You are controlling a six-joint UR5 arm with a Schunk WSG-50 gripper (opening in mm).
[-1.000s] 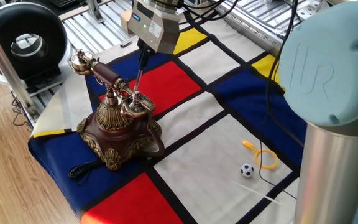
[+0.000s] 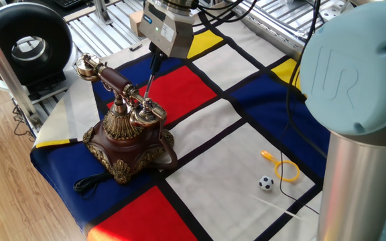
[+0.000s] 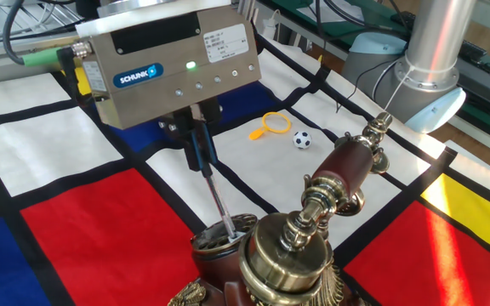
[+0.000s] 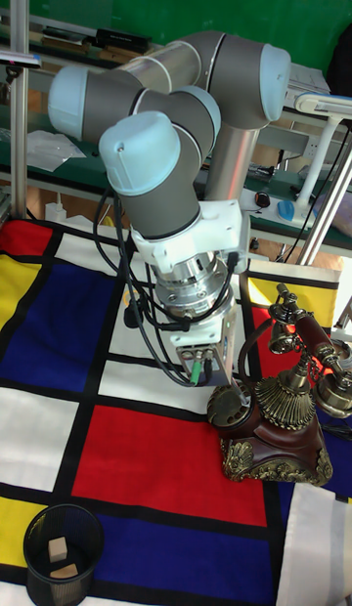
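An antique-style telephone (image 2: 126,130), dark red-brown with brass ornament, stands upright on the patterned cloth, its handset (image 3: 344,174) resting across the top. My gripper (image 3: 231,235) points down at it, its slim fingers together and no object visible between them. Their tips reach the round dial (image 3: 243,224) on the telephone's side; whether they touch it is hard to tell. In exterior view 1 the handset and its cup partly cover the fingertips. From exterior view 3 the dial (image 4: 230,405) shows just below the gripper body, which hides the fingers.
A small football (image 2: 266,183) and a yellow ring with a handle (image 2: 287,171) lie on a white square. A black mesh cup (image 4: 63,554) with wooden blocks stands at a corner of the cloth. A dark cord (image 2: 92,182) lies beside the telephone. Much of the cloth is bare.
My gripper has shifted only very slightly beside the telephone. The telephone, ball and yellow ring have not moved.
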